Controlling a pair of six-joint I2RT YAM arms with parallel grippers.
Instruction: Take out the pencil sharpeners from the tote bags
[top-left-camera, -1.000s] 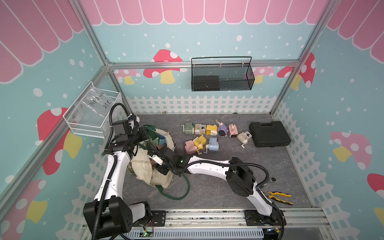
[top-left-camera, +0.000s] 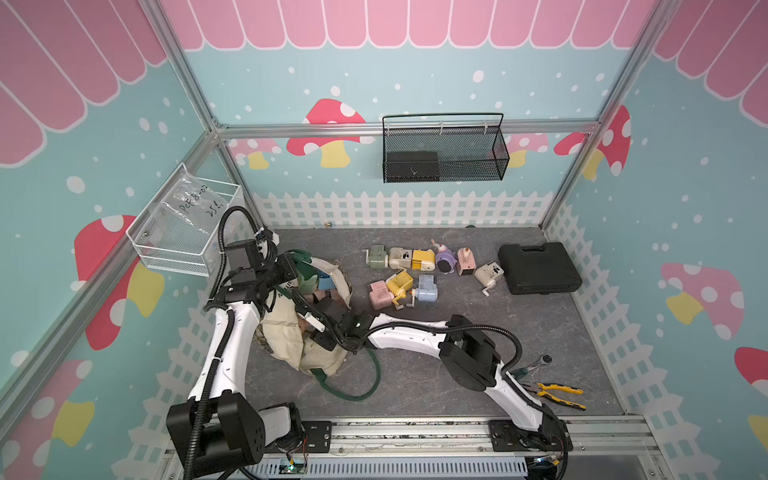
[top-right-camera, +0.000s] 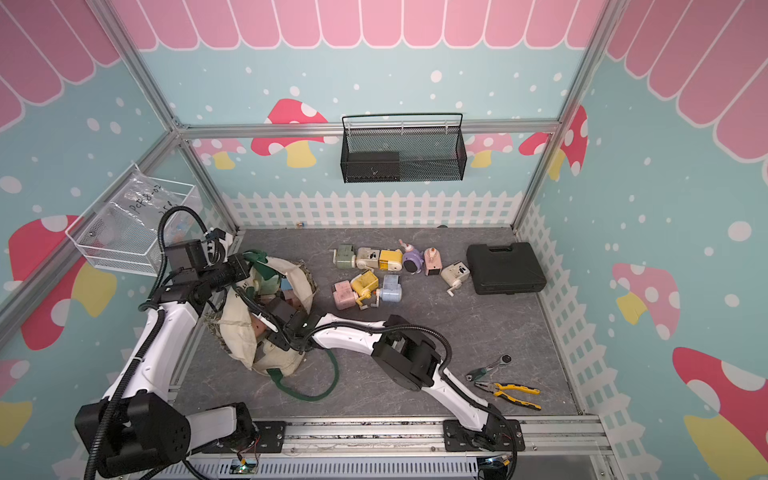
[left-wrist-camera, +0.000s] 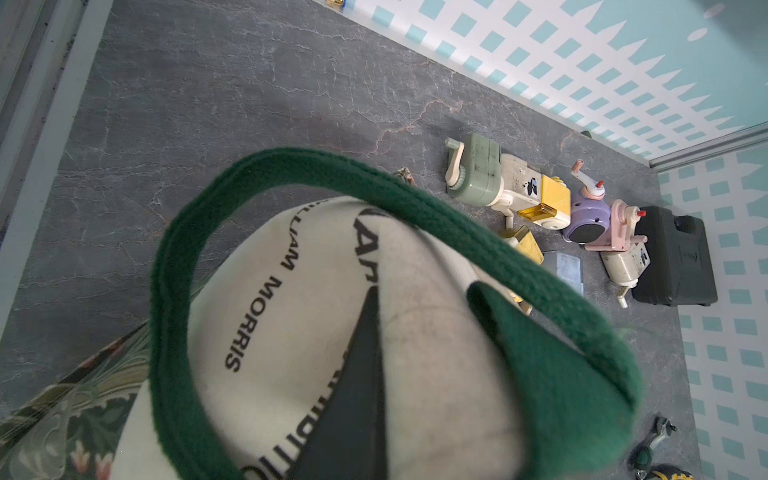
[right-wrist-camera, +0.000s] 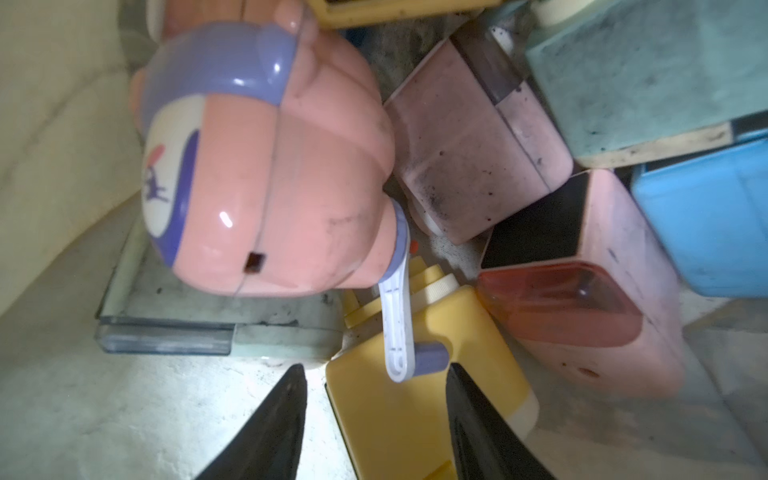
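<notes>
The cream tote bag (top-left-camera: 281, 332) with green handles stands open at the left of the table. Inside it, the right wrist view shows a pink pig-shaped sharpener (right-wrist-camera: 320, 192), a yellow one (right-wrist-camera: 472, 344), a dusty pink one (right-wrist-camera: 480, 152), a pink one with a red window (right-wrist-camera: 576, 296), a grey-green one (right-wrist-camera: 656, 80) and a blue one (right-wrist-camera: 712, 216). My right gripper reaches into the bag, open, its fingertips over the yellow sharpener and nothing gripped. At the bag's far-left rim my left gripper (top-left-camera: 289, 277) is shut on the cloth; one dark finger (left-wrist-camera: 348, 408) shows against it.
Several sharpeners (top-left-camera: 401, 281) stand grouped on the table right of the bag. A black case (top-left-camera: 540, 269) lies at the right, with pliers (top-left-camera: 560, 392) at the front right. The right arm spans the front middle. Bare table lies between the sharpeners and the pliers.
My right arm has shifted slightly left, its gripper going further into the bag, and its elbow has moved left. The left arm and the sharpeners on the table have stayed put.
</notes>
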